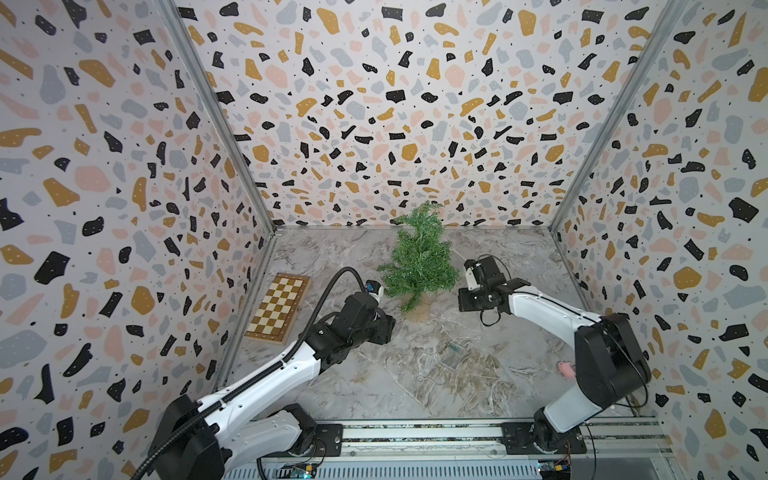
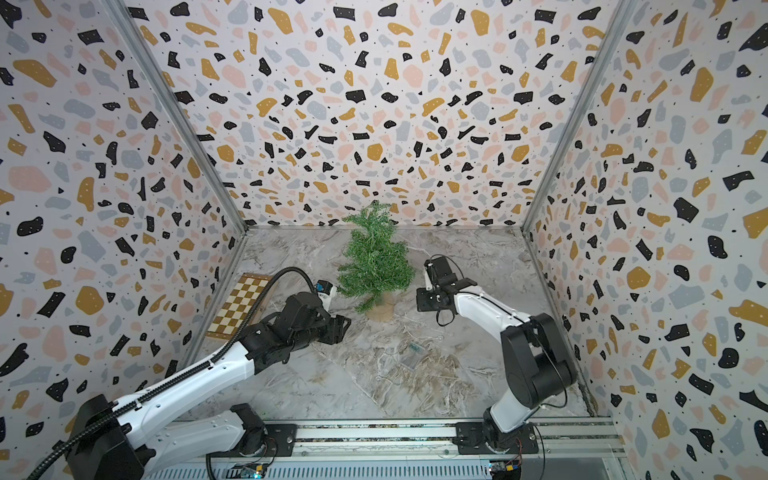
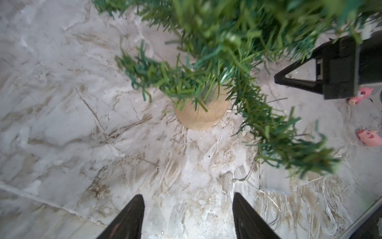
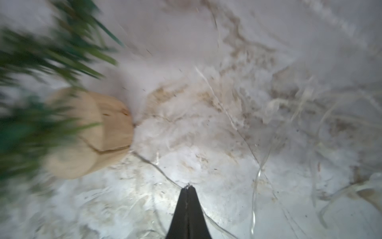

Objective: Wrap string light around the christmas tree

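Observation:
The green christmas tree (image 1: 417, 256) stands mid-table on a wooden base (image 4: 111, 131). My left gripper hovers at its front left; its two dark fingertips show apart in the left wrist view, and what lies between them is unclear. My right gripper is at the tree's right, shut, above the table. Thin clear string light strands (image 4: 256, 191) lie on the table by the base and run past the right fingertips; whether any is held cannot be seen.
A checkered board (image 1: 277, 306) lies at the left. Two pink pig figures (image 3: 369, 137) are at the right. The table (image 1: 328, 256) behind the board is clear.

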